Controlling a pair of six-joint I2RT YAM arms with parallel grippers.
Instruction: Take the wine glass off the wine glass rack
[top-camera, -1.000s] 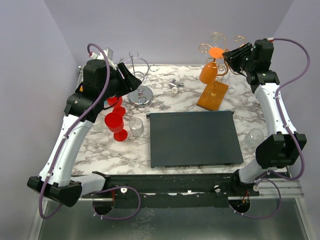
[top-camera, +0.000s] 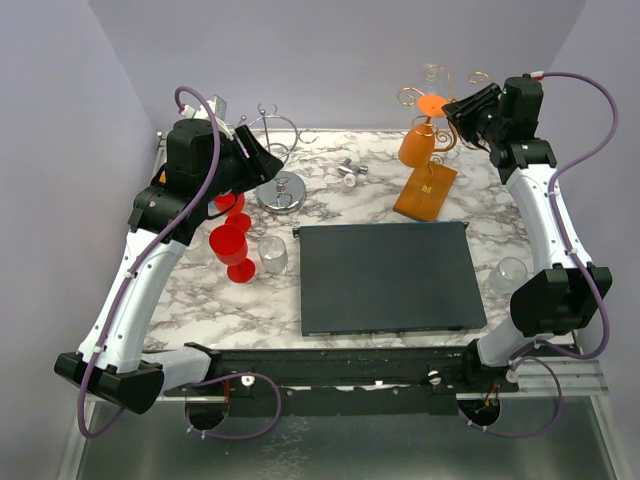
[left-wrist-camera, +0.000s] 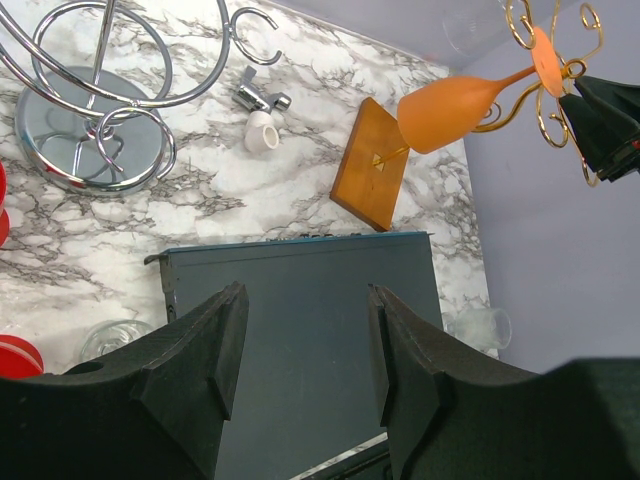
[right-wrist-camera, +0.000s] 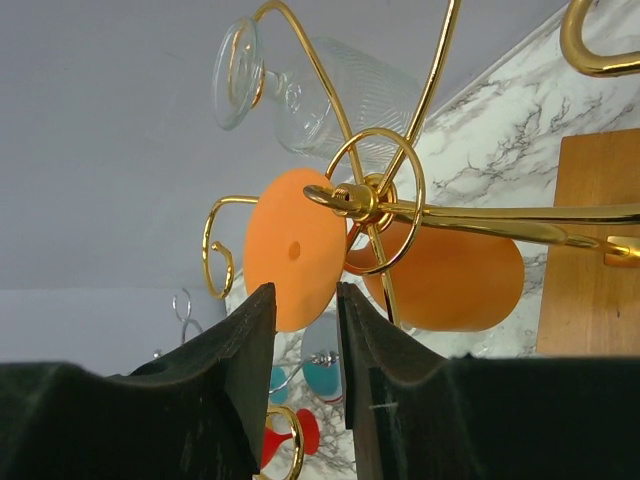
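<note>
An orange wine glass (left-wrist-camera: 445, 113) hangs upside down on the gold wire rack (right-wrist-camera: 376, 207), whose wooden base (top-camera: 427, 190) stands at the back right. The glass's flat round foot (right-wrist-camera: 293, 250) is uppermost. My right gripper is part open at that foot, and the foot's lower edge shows in the gap between the fingertips. Whether the fingers touch it, I cannot tell. Over the left side of the counter my left gripper (top-camera: 257, 158) stands open and empty, away from the gold rack.
Also on the gold rack hangs a clear glass (right-wrist-camera: 350, 100). A silver rack (top-camera: 282, 192), a red goblet (top-camera: 229, 243) and a clear tumbler (top-camera: 272, 254) stand at left. Another clear glass (top-camera: 508, 274) is at right. The dark panel (top-camera: 390, 278) fills the front middle.
My right gripper has shifted slightly left toward the orange foot. The left arm and the orange glass show no visible movement.
</note>
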